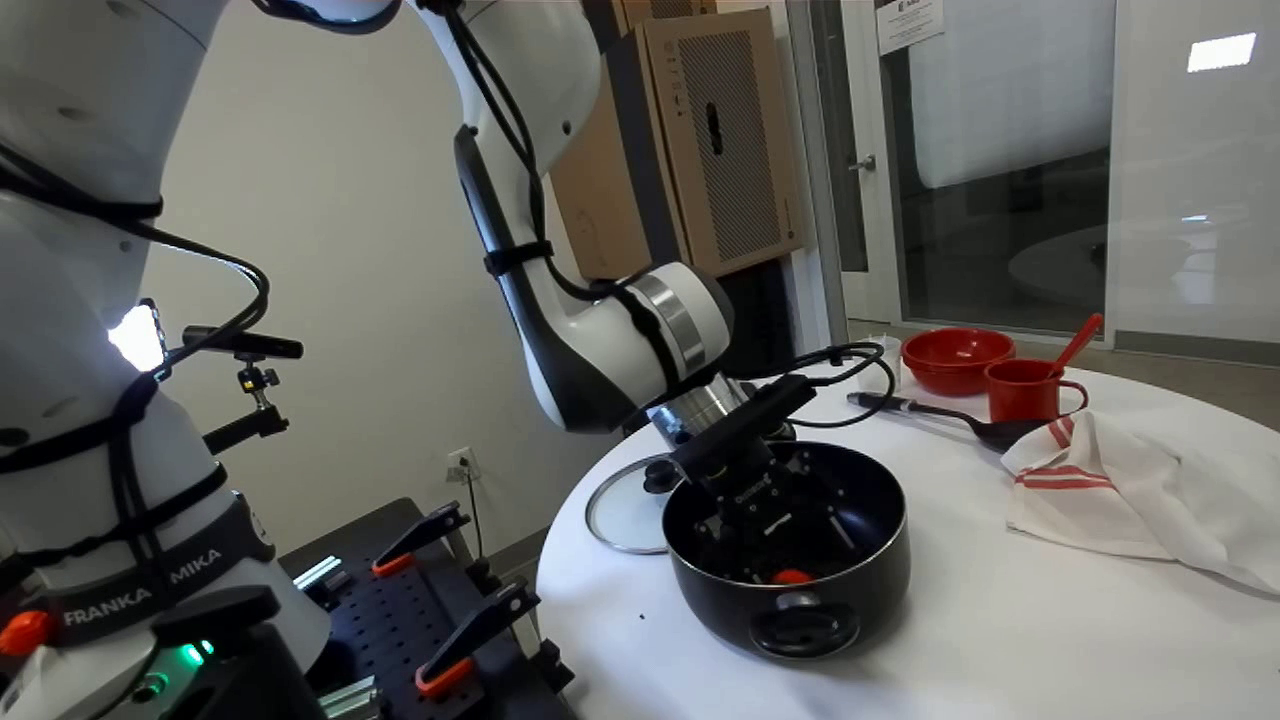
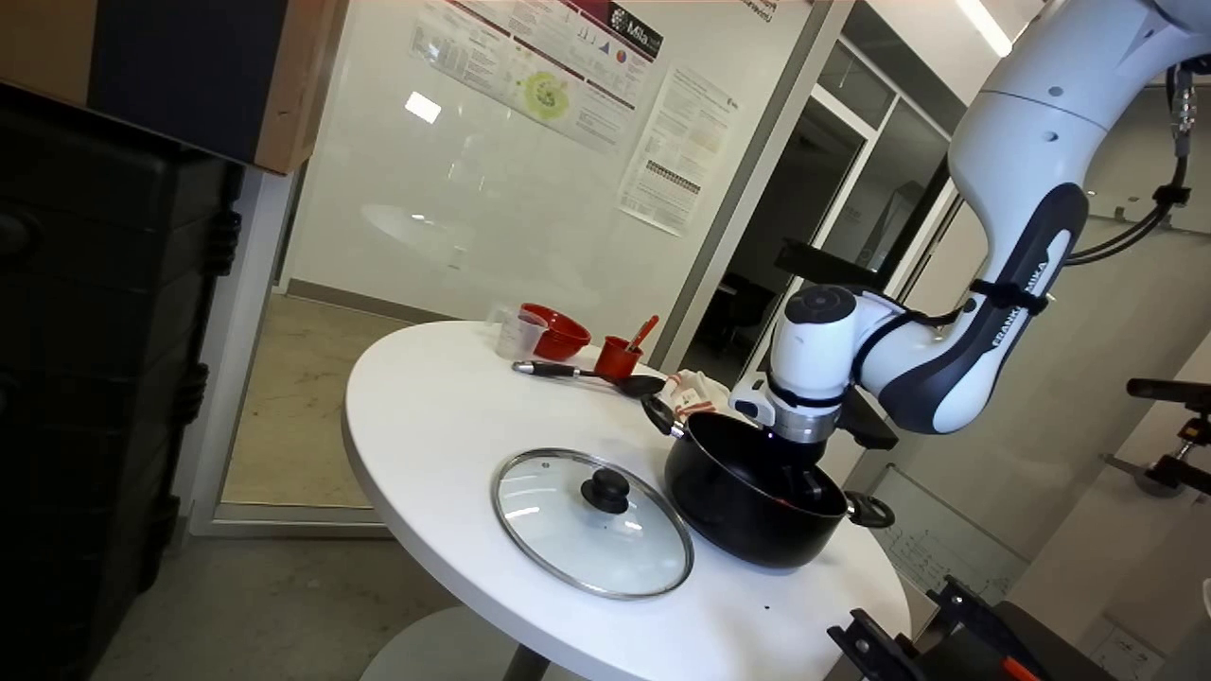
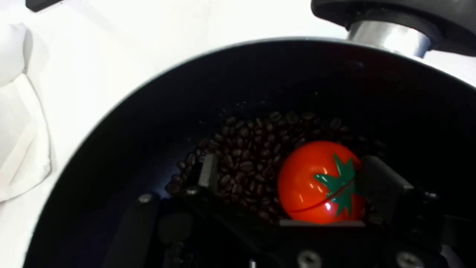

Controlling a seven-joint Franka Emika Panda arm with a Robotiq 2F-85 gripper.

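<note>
A red toy tomato with a green leaf mark rests on dark coffee beans in the black pot. Reaching down into the pot, my gripper is open. Its fingers stand on either side of the tomato, which is much nearer the right one in the wrist view; whether they touch I cannot tell. A clear gap with beans below lies on the left. In exterior view 1 only a bit of the tomato shows past the near rim; in exterior view 2 the pot wall mostly hides the gripper.
The glass lid lies on the white table beside the pot. Farther back are a red bowl, a red mug, a black ladle and a clear cup. A white towel lies right; the table front is clear.
</note>
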